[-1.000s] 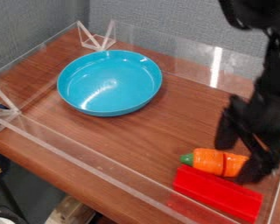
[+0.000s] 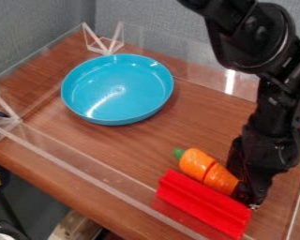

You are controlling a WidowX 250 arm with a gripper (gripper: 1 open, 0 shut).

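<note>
An orange carrot (image 2: 204, 171) with a green top lies tilted on the wooden table, its lower end toward my black gripper (image 2: 244, 191), which is lowered at the right beside it. The fingertips are dark and partly hidden, so their opening is unclear. A red block (image 2: 202, 205) lies just in front of the carrot, near the front right.
A blue bowl (image 2: 117, 111) sits at the upper left. Bare table (image 2: 140, 145) lies between it and the carrot. Clear plastic walls edge the table, with a white bracket at the back left corner.
My arm has shifted left. The carrot has turned from lying sideways to a steeper diagonal and moved left, and the red block has moved left too.
</note>
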